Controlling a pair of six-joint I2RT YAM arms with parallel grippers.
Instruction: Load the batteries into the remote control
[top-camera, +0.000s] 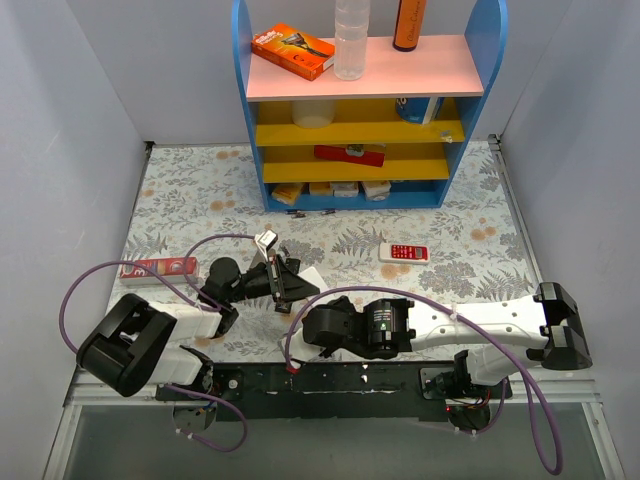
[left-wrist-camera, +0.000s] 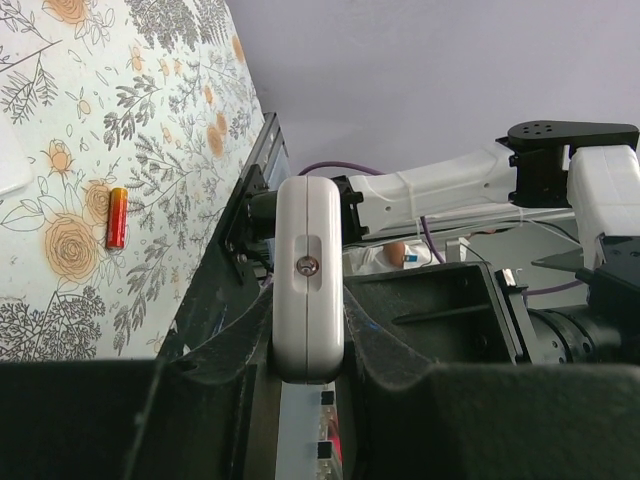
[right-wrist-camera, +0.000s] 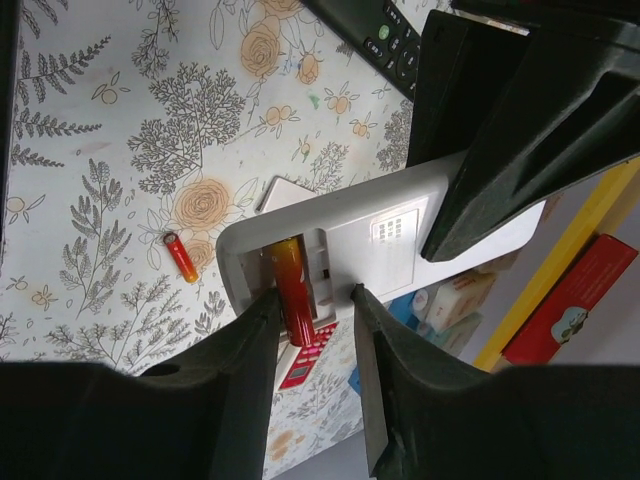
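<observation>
My left gripper is shut on a white remote control (left-wrist-camera: 308, 280), seen end-on with a screw in the left wrist view. In the right wrist view, the remote (right-wrist-camera: 385, 225) is tilted, its battery compartment facing me. A red-and-orange battery (right-wrist-camera: 290, 285) lies in the compartment at a slant, its lower end by the compartment's edge. My right gripper is part open at that edge; one finger (right-wrist-camera: 255, 335) is close beside the battery, contact unclear. A second battery lies loose on the table, also in the left wrist view (left-wrist-camera: 117, 218).
A black remote (right-wrist-camera: 375, 40) lies on the table near the left gripper. A white device with red keys (top-camera: 403, 253) is at centre right. Behind stands a blue shelf (top-camera: 352, 198); a red box (top-camera: 158, 270) is at left. The table's right side is clear.
</observation>
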